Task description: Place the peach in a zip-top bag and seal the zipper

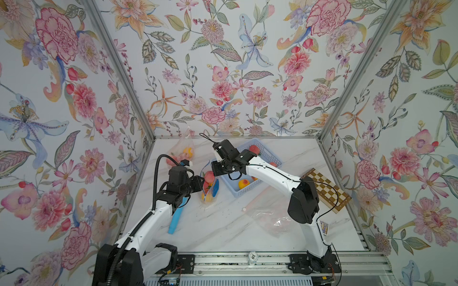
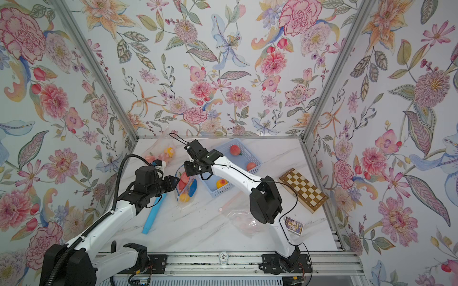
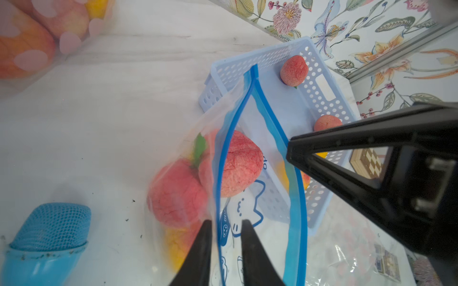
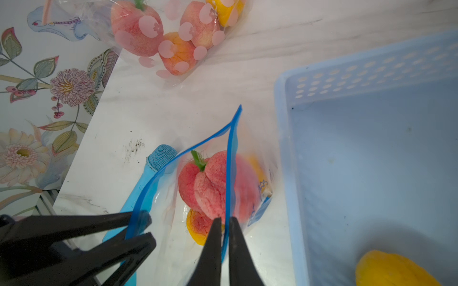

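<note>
A clear zip bag with blue zip strips stands with its mouth spread open. Inside it lie several peaches, among them a red peach and a yellow-orange one. My left gripper is part open at the bag's left rim, and one strip runs loosely between its fingers. On the opposite rim, my right gripper has its fingers close together with the other strip between them. The upper rim of the bag is partly hidden by the grippers in both top views.
To the right of the bag stands a light blue basket with several peaches. Another filled bag lies back left, a blue mesh-headed tool front left. An empty bag, a chessboard and a card box occupy the right.
</note>
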